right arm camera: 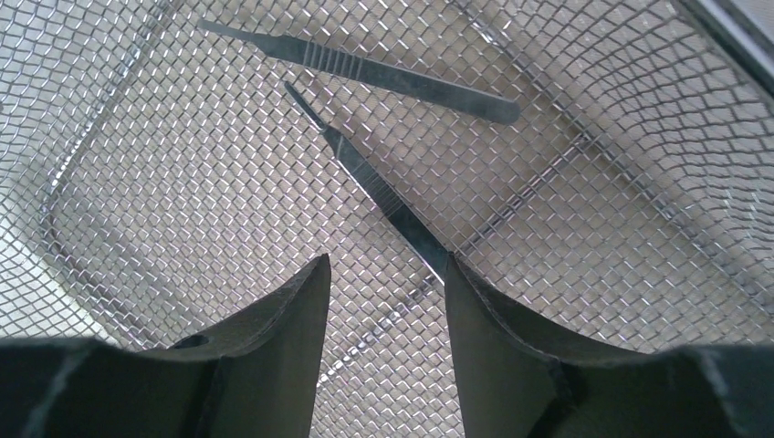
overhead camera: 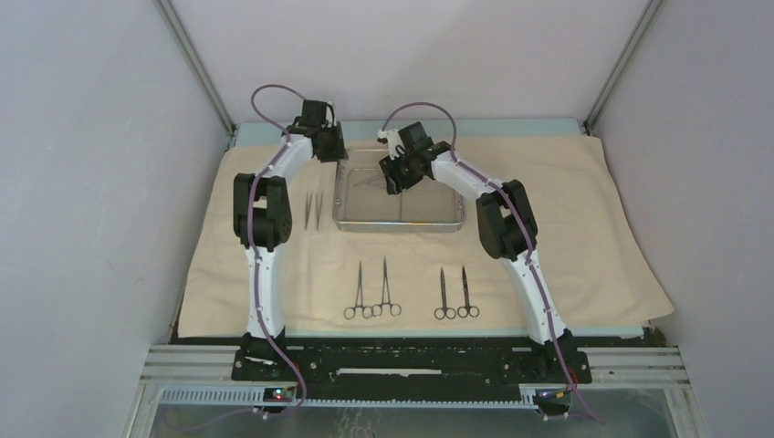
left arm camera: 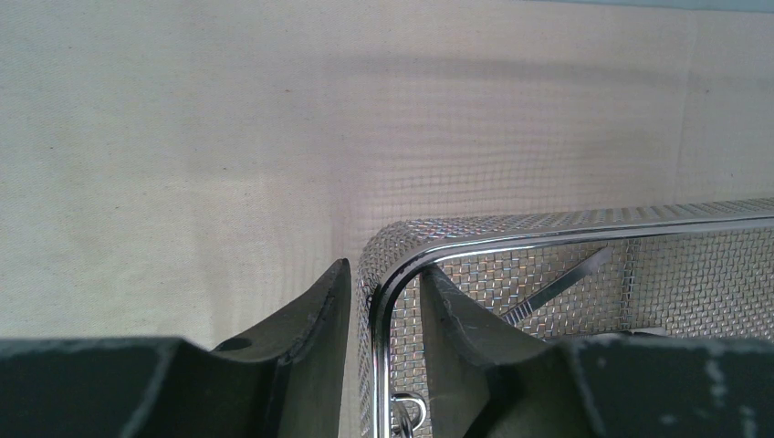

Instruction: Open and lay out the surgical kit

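A wire mesh tray (overhead camera: 400, 226) stands on the cloth, holding two scalpel handles. One handle (right arm camera: 402, 78) lies near the tray wall; the other handle (right arm camera: 379, 193) runs diagonally across the mesh, its end by the right finger of my right gripper. That gripper is open over the tray with nothing between its fingers. My left gripper is part open at the tray's back left corner, one finger outside the rim (left arm camera: 383, 310) and one inside. Whether both fingers touch the rim I cannot tell.
Tweezers (overhead camera: 313, 210) lie left of the tray. In front are two clamps (overhead camera: 372, 294) and two pairs of scissors (overhead camera: 456, 297), side by side. The cloth (overhead camera: 584, 237) is bare on the right.
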